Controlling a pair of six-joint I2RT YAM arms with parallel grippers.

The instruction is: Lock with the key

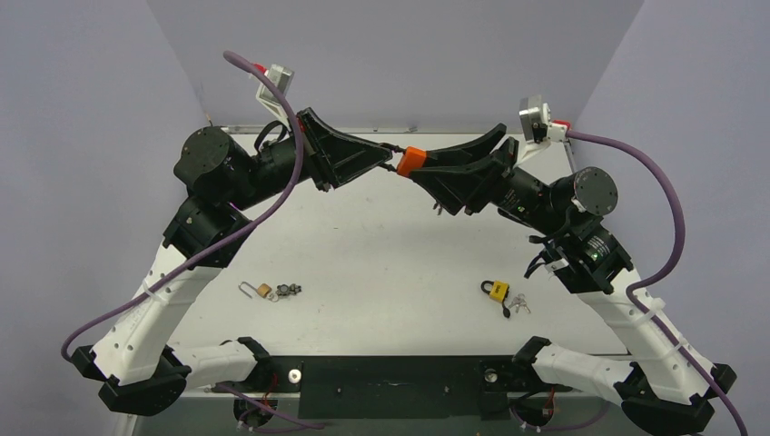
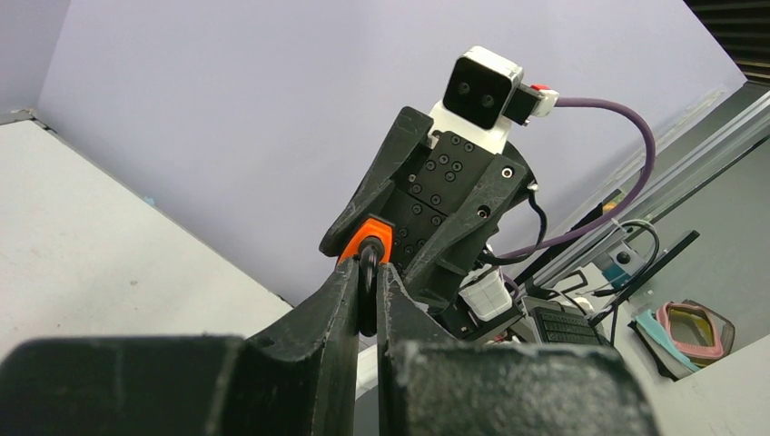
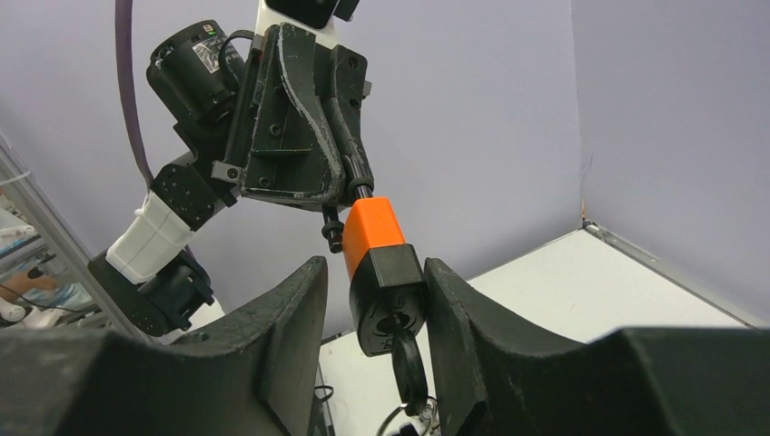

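An orange and black padlock (image 3: 374, 238) hangs in the air between my two arms. My left gripper is shut on its black shackle (image 2: 370, 250). A black-headed key (image 3: 409, 368) sticks out of the padlock's dark end, and part of a key ring (image 3: 422, 411) hangs below it. Around the body stands my right gripper, part open. Its left finger (image 3: 304, 295) has a gap to the padlock; the other finger is close against the body, and contact cannot be told. From above, the padlock (image 1: 411, 163) shows its orange part and parts of its black shackle.
A brass padlock (image 1: 263, 290) with a thin wire shackle and a small metal piece (image 1: 289, 290) lie at the table's front left. A yellow padlock (image 1: 497, 290) and loose keys (image 1: 519, 303) lie front right. Bare white table (image 1: 390, 272) lies between them.
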